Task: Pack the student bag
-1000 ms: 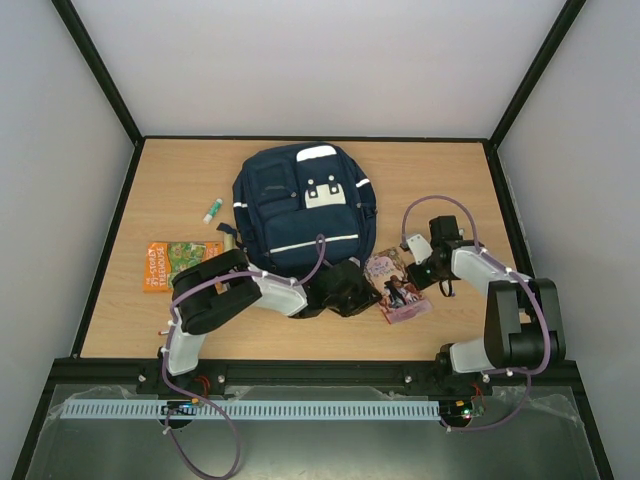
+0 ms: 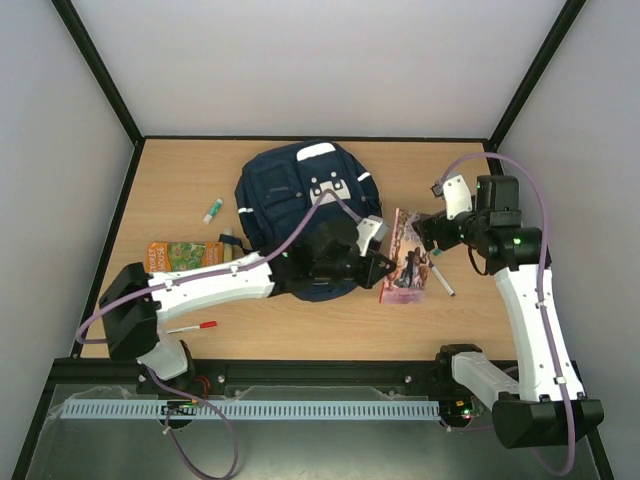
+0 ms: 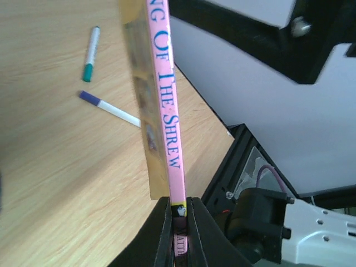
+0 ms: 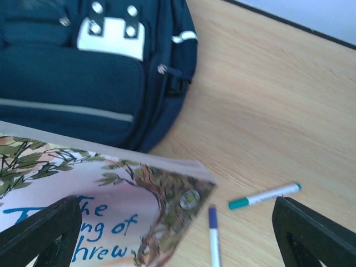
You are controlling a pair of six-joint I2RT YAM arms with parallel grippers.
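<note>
In the left wrist view the pink spine of a storybook (image 3: 169, 117) rises from between the closed fingers of my left gripper. The top view has this book (image 2: 404, 262) lifted above the table, just right of the bag. My right gripper is wide open, its black fingers (image 4: 308, 236) far apart, with the book's cover (image 4: 111, 222) showing behind the left finger and no visible grip on it. The dark blue student bag (image 2: 290, 185) lies at the table's middle, its lower part hidden by my left arm.
An orange-green book (image 2: 185, 256) lies at the left, with a glue stick (image 2: 213, 210) behind it and a red-capped marker (image 2: 190, 327) in front. Teal-capped (image 4: 265, 196) and blue-capped (image 4: 214, 233) markers lie right of the bag. Bare table surrounds them.
My right gripper has moved up.
</note>
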